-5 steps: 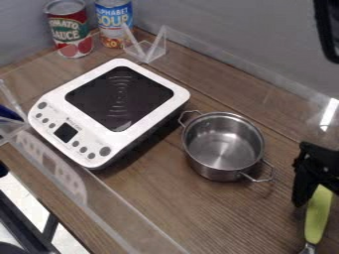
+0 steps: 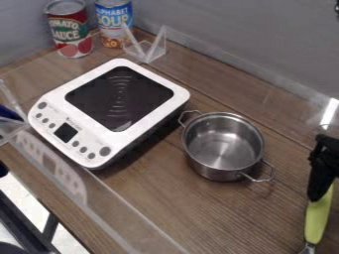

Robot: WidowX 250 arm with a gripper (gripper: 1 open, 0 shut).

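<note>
At the right edge, my black gripper (image 2: pixel 322 159) is only partly in view, over the upper end of a yellow-green handled utensil (image 2: pixel 318 213) with a metal part at its lower end. Whether its fingers are open or shut on the handle is unclear. A steel pot (image 2: pixel 223 145) with two wire handles stands left of it on the wooden counter.
A white induction cooker (image 2: pixel 74 105) sits at the left. Tomato sauce (image 2: pixel 69 30) and alphabet soup (image 2: pixel 114 22) cans stand at the back left near a clear acrylic piece. A clear panel runs along the lower left; bare counter (image 2: pixel 205 213) lies below the pot.
My gripper has risen slightly and drawn toward the right edge, covering a little more of the yellow-green handle. The pot and cooker have not moved.
</note>
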